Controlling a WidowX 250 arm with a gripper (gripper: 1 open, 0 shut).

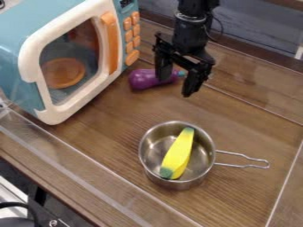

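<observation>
The black gripper (178, 78) hangs open near the back of the counter, just over a purple eggplant (151, 79) that lies beside the toy microwave. Whether the fingers touch the eggplant cannot be told. In the front middle, a yellow corn-like toy (176, 156) with green ends lies in a steel saucepan (159, 142), whose handle points right.
The light blue and white microwave (35, 35) fills the left, its orange plate visible inside. The wooden counter (254, 115) is clear between the eggplant and the pan and to the right. A wall runs along the back.
</observation>
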